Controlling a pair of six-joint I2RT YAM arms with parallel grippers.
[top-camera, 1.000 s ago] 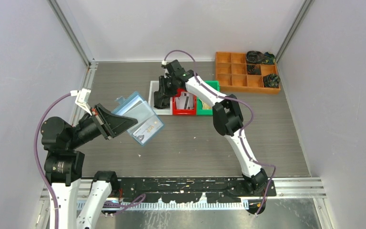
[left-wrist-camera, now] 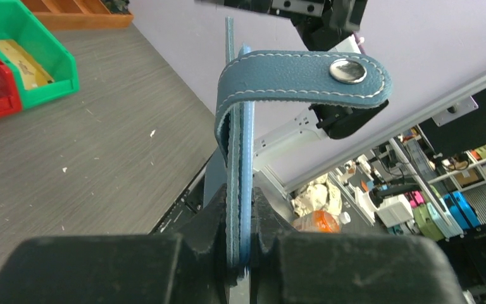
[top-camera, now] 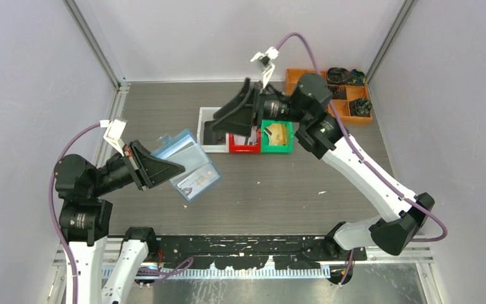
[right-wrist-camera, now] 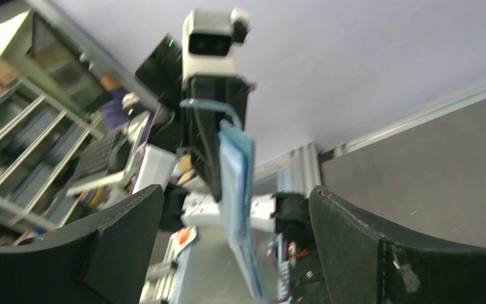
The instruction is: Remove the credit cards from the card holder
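Note:
A blue card holder hangs above the table at left, with my left gripper shut on its edge. A card with a small picture shows in its lower clear pocket. In the left wrist view the holder stands edge-on between the fingers, its strap with a metal snap bent out to the right. My right gripper is open and empty, held high over the bins. From the right wrist view, the card holder appears ahead, seen through the gap between the spread fingers.
White, red and green bins stand at the back middle. Cards lie in the red and green ones, something dark in the white one. An orange divided tray sits at back right. The front table is clear.
My right gripper has come up from over the white bin, and its arm has swung out to the right. The left gripper and card holder have barely moved.

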